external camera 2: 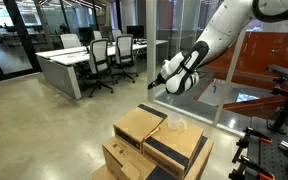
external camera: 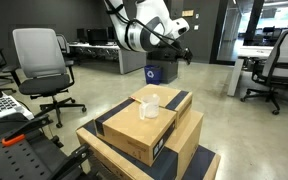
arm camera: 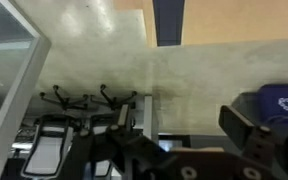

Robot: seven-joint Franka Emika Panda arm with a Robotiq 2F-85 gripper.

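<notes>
A stack of tan cardboard boxes (external camera: 134, 130) with dark bands stands in front of the arm. On a box top sits a small clear or whitish cup (external camera: 150, 104), also visible as a pale cup (external camera 2: 177, 124) in the second exterior view. My gripper (external camera: 190, 36) is raised well above and behind the boxes, pointing sideways, its fingers spread apart. From the other side, the gripper (external camera 2: 146, 64) also appears clear of everything. In the wrist view the gripper is open, with only floor seen between its fingers; a box edge (arm camera: 169, 20) shows at the top.
A dark blue bin (external camera: 154, 75) stands on the floor behind the boxes. Office chairs (external camera: 44, 68) are at the left and right. A dark table (external camera: 24, 155) lies at front left. Open floor (external camera 2: 54, 135) stretches beside the boxes.
</notes>
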